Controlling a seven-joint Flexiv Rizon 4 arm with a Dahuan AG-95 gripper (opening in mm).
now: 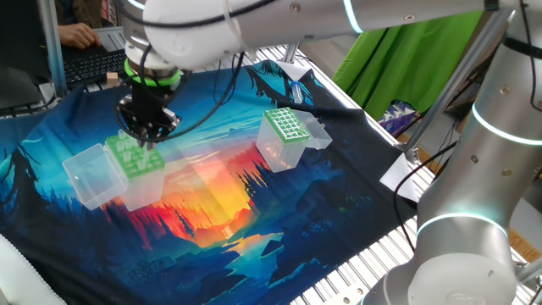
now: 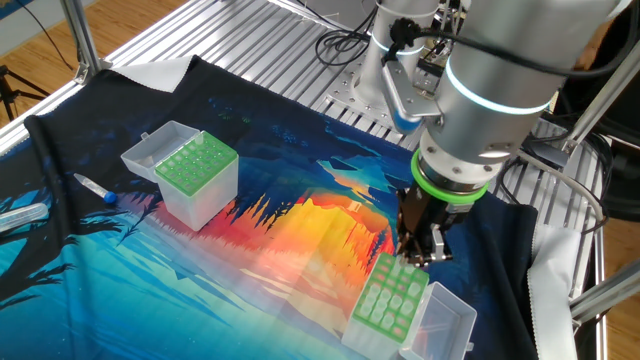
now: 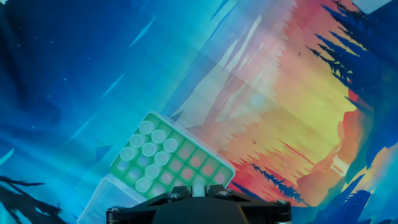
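Over the near end of a green-topped rack (image 3: pixel 198 160), my gripper is shut on a small pale, translucent tube (image 3: pixel 198 188). The tube's lower part is hard to make out. The rack is a clear box with its lid (image 1: pixel 90 175) folded open at one side. Several round whitish caps (image 3: pixel 148 149) fill some of its holes, while other holes look empty. In exterior view 2 the gripper (image 2: pixel 432 258) hangs close above the rack's edge. A second rack (image 2: pixel 200 170), also green-topped with an open lid, stands apart from it; its holes look empty.
A blue-capped marker (image 2: pixel 97 190) and another pen-like item (image 2: pixel 22 216) lie beyond the second rack. The printed cloth (image 1: pixel 212 203) between the racks is clear. A cable (image 1: pixel 222 106) loops beside the gripper.
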